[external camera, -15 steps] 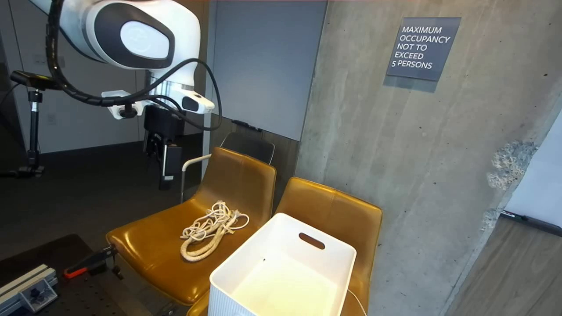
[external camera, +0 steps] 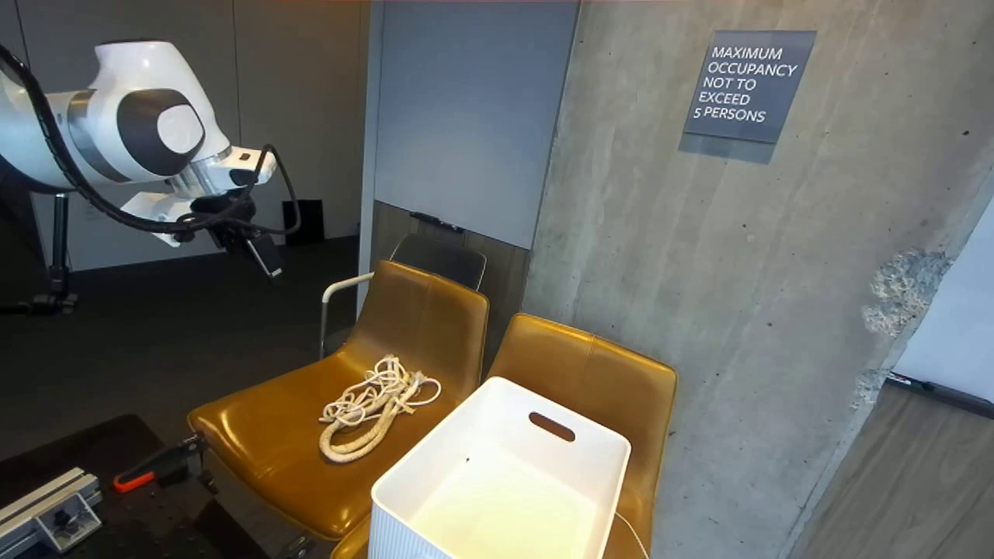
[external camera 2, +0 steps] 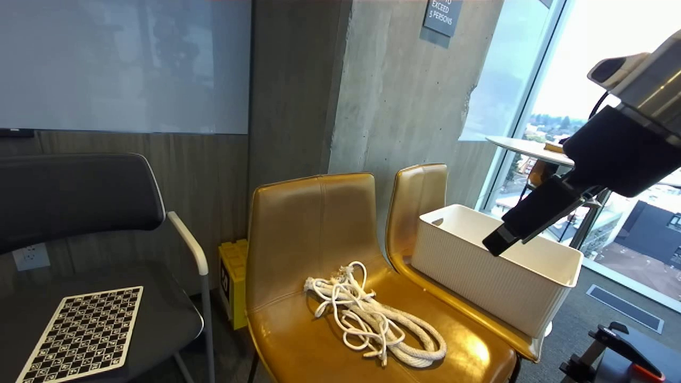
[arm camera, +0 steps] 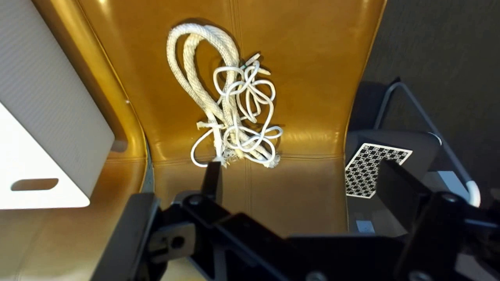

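A loose bundle of white rope (external camera: 373,407), thick strands tangled with thin cord, lies on the seat of a tan leather chair (external camera 2: 287,319). Beside it, a white bin (external camera 2: 485,281) rests on a second tan chair; the part of its inside visible in exterior view 1 looks empty. My gripper is open, its black fingers (arm camera: 213,180) wide apart with nothing between them. It hangs in the air, clear of the rope (arm camera: 229,93), tilted toward the chairs in exterior view 1. Exterior view 2 shows the fingers (external camera 2: 530,214) in front of the bin.
A black chair (external camera 2: 70,198) with a checkered board (external camera 2: 89,332) on its seat stands beside the rope's chair. Behind is a concrete wall (external camera: 745,279). A dark table with a metal rail (external camera: 46,508) and an orange-tipped clamp (external camera: 154,470) occupies the near left corner of exterior view 1.
The arm has drawn back to the left in exterior view 1, and the gripper has gone from pointing straight down to a slant. Rope and bin have stayed put.
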